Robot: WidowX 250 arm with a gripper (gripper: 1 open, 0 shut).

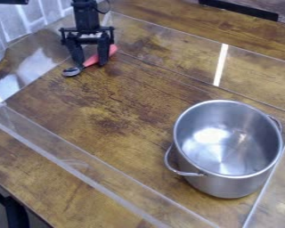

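Note:
My black gripper [88, 50] is low over the back left of the wooden table, right over a spoon with a pink handle [109, 53] and a metal head [71, 71]. The fingers hide much of the handle; whether they touch or hold it I cannot tell. A large steel pot [224, 151] with wire handles stands at the front right.
The wooden table [121, 125] is clear in the middle. Clear plastic strips or walls run along its left side, front and back. A dark object lies at the top right edge.

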